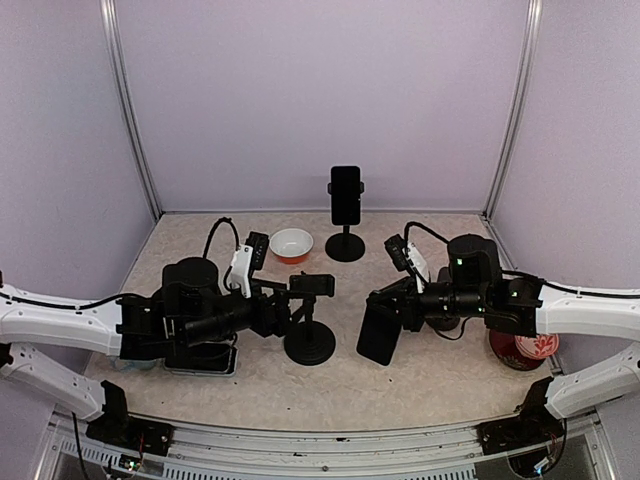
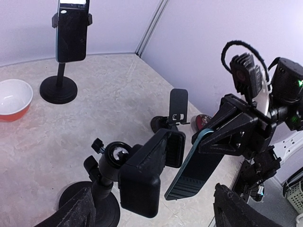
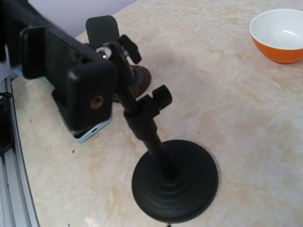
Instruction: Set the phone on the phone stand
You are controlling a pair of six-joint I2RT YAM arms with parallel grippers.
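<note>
A black phone stand [image 1: 309,340] with a clamp head stands at the table's centre; in the left wrist view its clamp [image 2: 139,189] fills the foreground between the fingers of my left gripper [image 1: 280,312], which appear part open and apart from it. My right gripper [image 1: 390,295] is shut on a dark phone [image 1: 378,335], held tilted just right of the stand, its lower end near table height. In the right wrist view the stand's base [image 3: 175,182] and clamp show; the held phone is not clearly visible there.
A second stand with a phone [image 1: 345,195] stands at the back. An orange-white bowl [image 1: 291,243] is left of it. Red bowls [image 1: 520,350] sit at the right edge, another device [image 1: 200,365] at the front left. The table between centre and back is fairly clear.
</note>
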